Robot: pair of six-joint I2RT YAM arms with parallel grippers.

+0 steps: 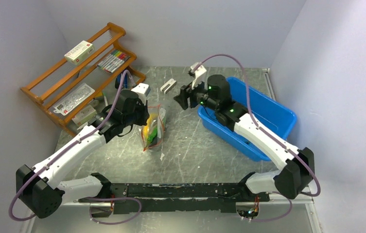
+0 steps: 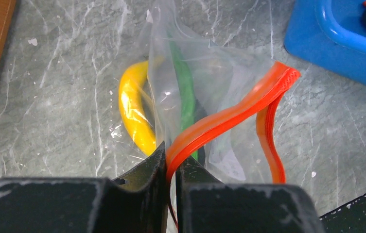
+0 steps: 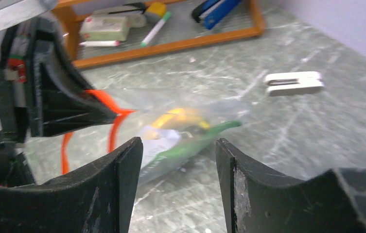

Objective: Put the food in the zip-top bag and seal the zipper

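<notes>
The clear zip bag (image 2: 234,77) with an orange zipper stands on the grey table, a yellow banana (image 2: 134,109) and a green item (image 2: 185,87) inside. My left gripper is shut on the bag's zipper edge. My right gripper is open, in the air right of the bag, with nothing between its fingers. The bag's mouth shows as a bent orange loop in the left wrist view.
A blue bin (image 1: 268,121) stands at the right, a wooden rack (image 1: 49,92) at the back left. A white object (image 1: 167,86) lies behind the bag. Table front is fairly clear.
</notes>
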